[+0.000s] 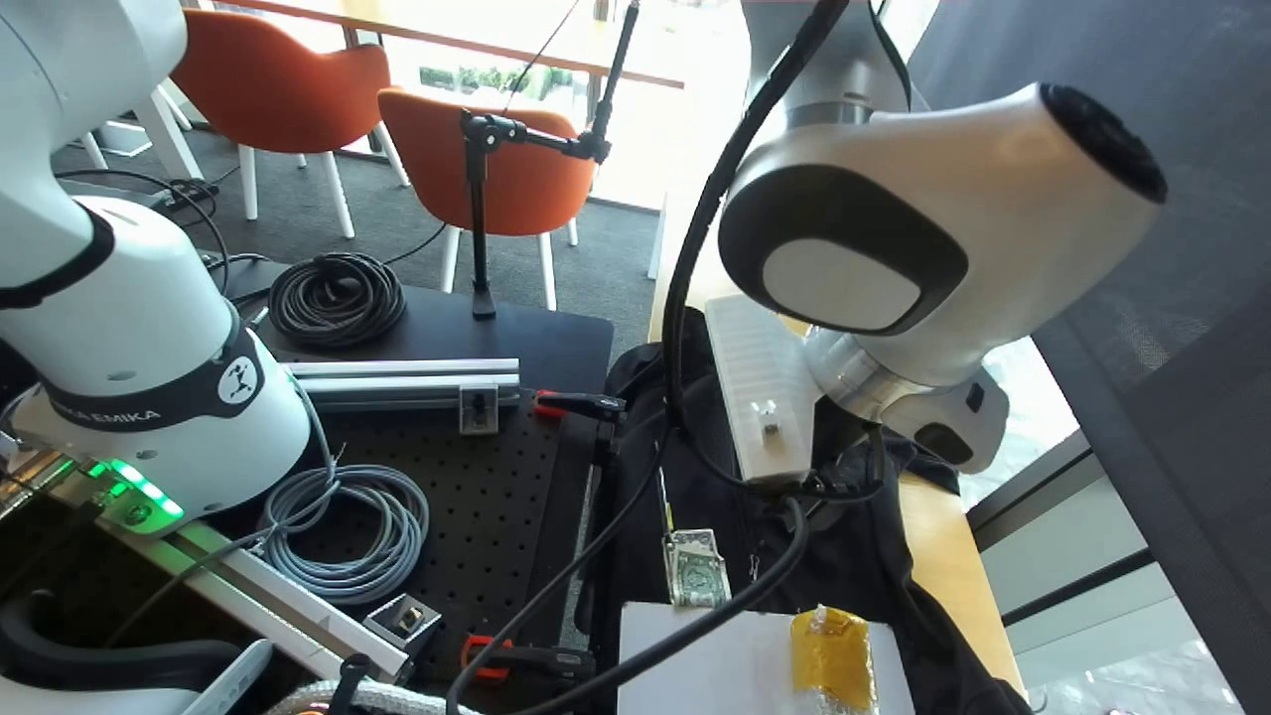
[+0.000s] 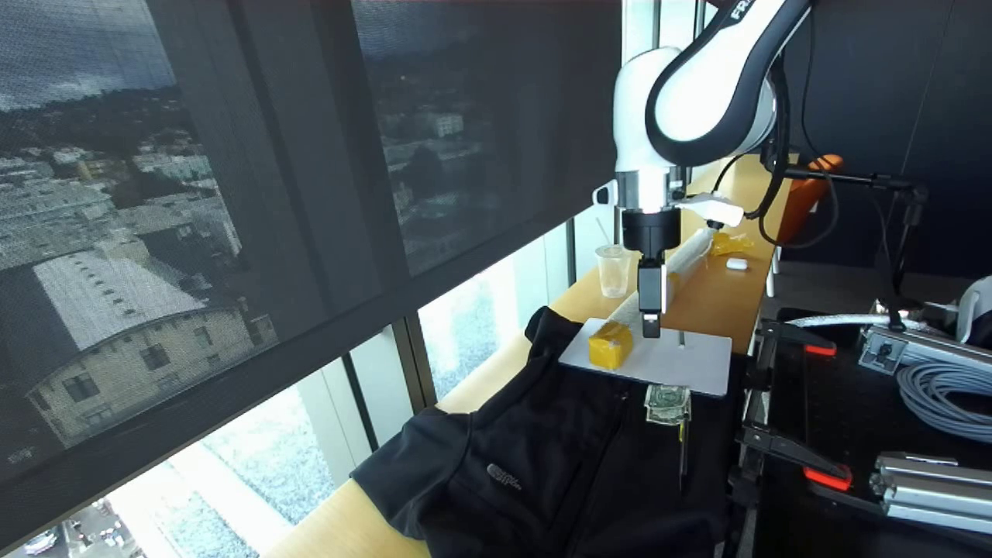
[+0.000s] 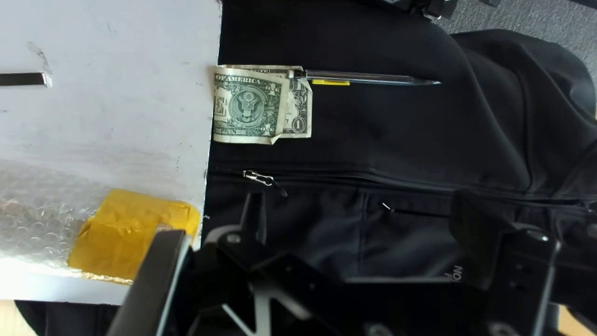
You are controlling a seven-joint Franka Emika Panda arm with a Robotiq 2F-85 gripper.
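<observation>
My gripper stands open above the black jacket [image 3: 347, 129], its fingers wide apart with nothing between them. In exterior view 2 the gripper [image 2: 651, 321] hangs pointing down; in exterior view 1 the arm's white housing hides most of it. A folded dollar bill [image 3: 249, 106] lies on the jacket against the edge of the white board [image 3: 112, 129]. Touching the bill's far end, a clear pen [image 3: 364, 76] lies along the cloth. On the board rests a yellow-wrapped block [image 3: 131, 232] with bubble wrap [image 3: 33, 224] beside it.
A clear plastic cup [image 2: 614, 270] stands on the wooden ledge behind the board. Red-tipped clamps [image 2: 823, 476] and a coiled grey cable [image 2: 948, 400] lie on the black bench side. The window blind [image 2: 483, 139] runs along the other side. Thick black cable hangs from the arm.
</observation>
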